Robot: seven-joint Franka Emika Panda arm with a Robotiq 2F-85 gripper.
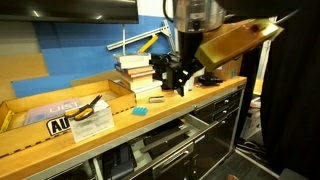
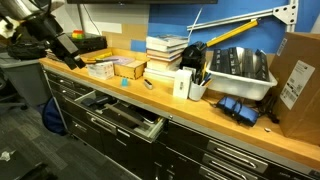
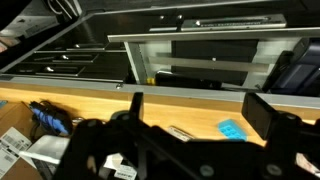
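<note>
My gripper is open in the wrist view, its dark fingers wide apart with nothing between them. It hangs above the counter and the pulled-out drawer (image 3: 208,48). A small light-blue block (image 3: 232,130) lies on the wooden counter near the right finger, and a small slim item (image 3: 182,133) lies to its left. In exterior view 1, the gripper (image 1: 175,76) appears in front of the stacked books (image 1: 135,72). The open drawer (image 2: 135,122) holds dark items, and exterior view 1 shows a blue item (image 1: 119,160) on the counter above it.
A shallow wooden box (image 1: 60,108) with scissors (image 1: 84,108) over a white box (image 1: 92,124) stands on the left counter. To the right in exterior view 2 are a white bin (image 2: 240,84), a blue bundle (image 2: 237,109) and a cardboard box (image 2: 300,85). The open drawer juts out below the counter.
</note>
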